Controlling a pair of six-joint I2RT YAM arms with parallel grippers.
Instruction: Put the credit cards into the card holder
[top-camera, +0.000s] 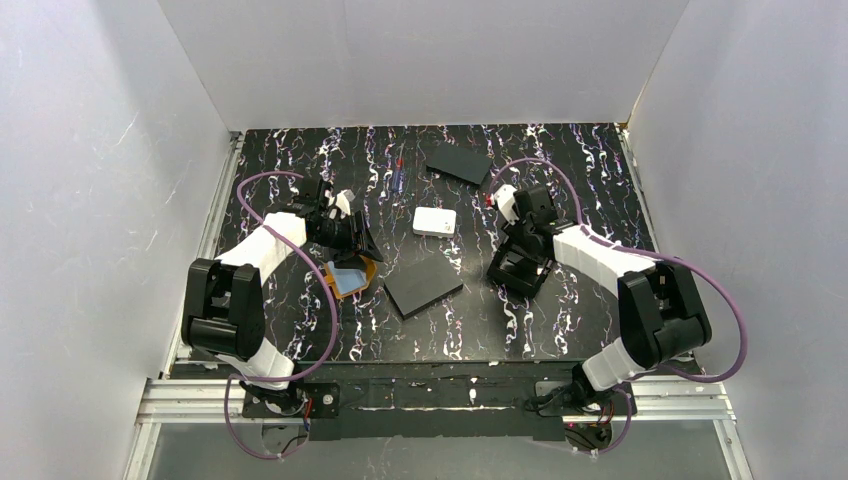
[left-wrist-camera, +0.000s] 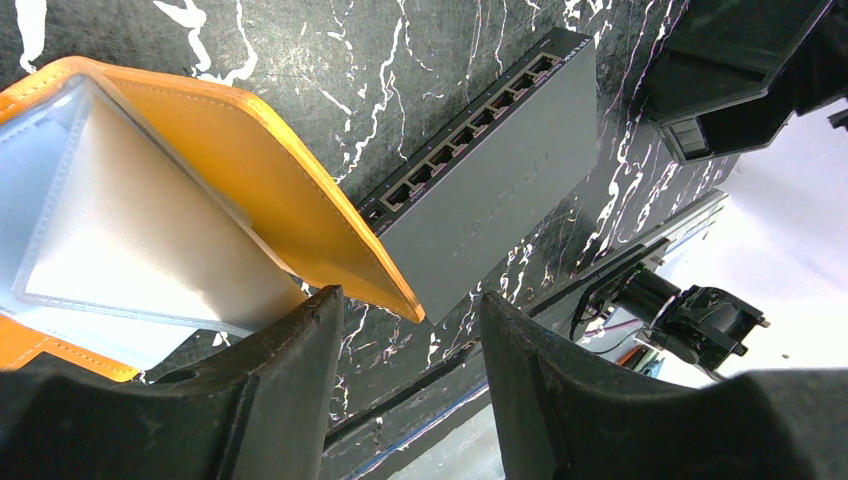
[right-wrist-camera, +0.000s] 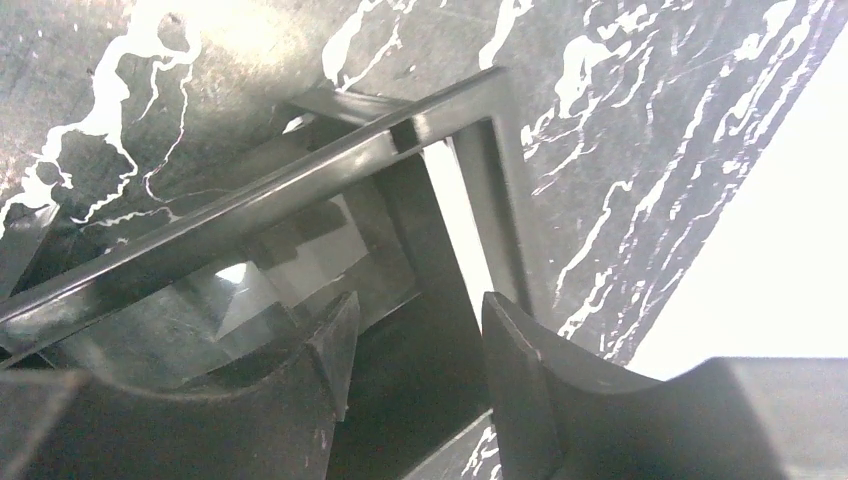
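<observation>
The orange holder (left-wrist-camera: 190, 105) with a pale blue lining stands unfolded beneath my left gripper. That gripper is part open, and a corner of the holder's orange flap shows in the gap. I cannot tell whether it lies between the fingers. Over the black open box (right-wrist-camera: 270, 195), my right gripper is also part open, holding nothing that I can see. A white strip (right-wrist-camera: 460, 220), perhaps a card on edge, runs along the box's inner wall, its lower end hidden by one finger (right-wrist-camera: 515, 350). Pale rectangular shapes on the box floor are too unclear to name.
A dark grey network switch (top-camera: 423, 285) lies between the two arms. Behind it sit a small white box (top-camera: 435, 222), a dark flat case (top-camera: 459, 163) and a screwdriver (top-camera: 398, 175). The table's back corners are clear.
</observation>
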